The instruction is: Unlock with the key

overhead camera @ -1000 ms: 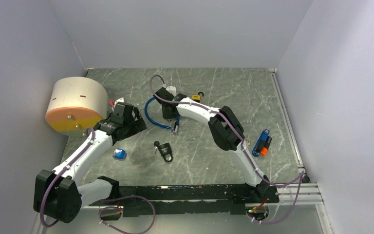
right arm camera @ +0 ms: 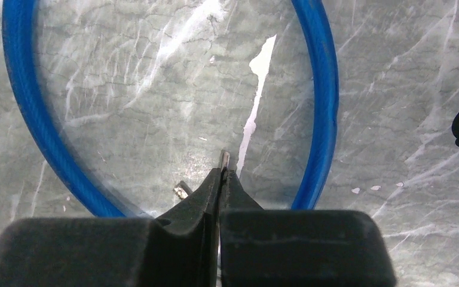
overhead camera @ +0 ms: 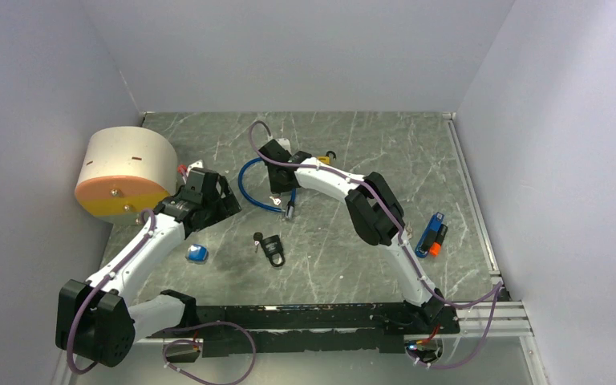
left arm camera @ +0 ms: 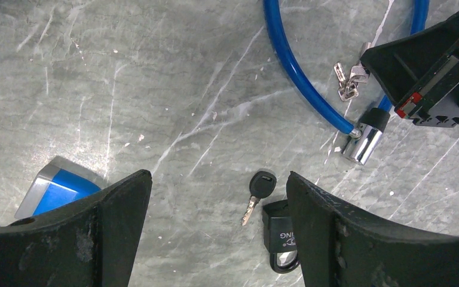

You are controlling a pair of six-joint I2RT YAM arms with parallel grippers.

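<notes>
A blue cable lock (left arm camera: 299, 78) forms a loop with a chrome barrel (left arm camera: 361, 146). Small silver keys lie inside the loop; in the right wrist view my right gripper is shut over them, a metal tip just visible at its fingertips, whether held I cannot tell. A black-headed key (left arm camera: 262, 184) lies beside a black padlock (left arm camera: 278, 227). My left gripper stands open above the table, left of the loop.
A white cylinder (overhead camera: 124, 160) stands at the back left, a blue object (overhead camera: 196, 253) near the left arm. Blue and orange tools (overhead camera: 429, 237) lie at the right. A yellow padlock (overhead camera: 323, 160) is at the back.
My right gripper has moved slightly toward the back, uncovering more of the silver keys in the top view. The left arm is unmoved.
</notes>
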